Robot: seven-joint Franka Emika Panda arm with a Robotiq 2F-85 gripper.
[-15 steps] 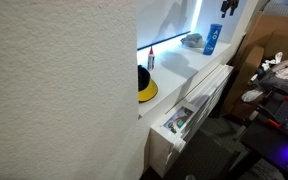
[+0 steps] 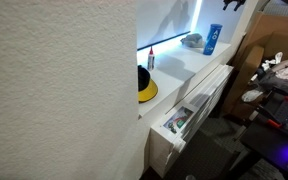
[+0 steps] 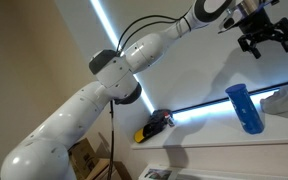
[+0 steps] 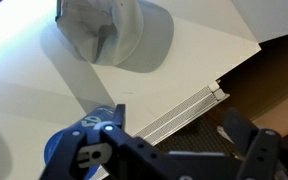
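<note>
My gripper (image 3: 268, 46) is open and empty, with its fingers spread apart, above a blue cylindrical container (image 3: 245, 108) on the white ledge. In exterior view 1 it shows at the top edge, above and to the right of the same blue container (image 2: 212, 39). In the wrist view, one dark finger (image 4: 118, 117) overlaps part of the blue container (image 4: 76, 135). A grey cap (image 2: 192, 41) lies beside the container; the wrist view shows the cap (image 4: 119, 32) at the upper left.
A red-and-white bottle (image 2: 151, 59) and a yellow-and-black item (image 2: 145, 86) stand farther along the ledge (image 2: 179, 72). Below, an open drawer (image 2: 179, 124) holds small items. Dark equipment (image 2: 274, 135) is at the lower right.
At the top edge of exterior view 1, my gripper has turned and risen slightly, and its fingers show more widely apart. The objects on the ledge have not moved.
</note>
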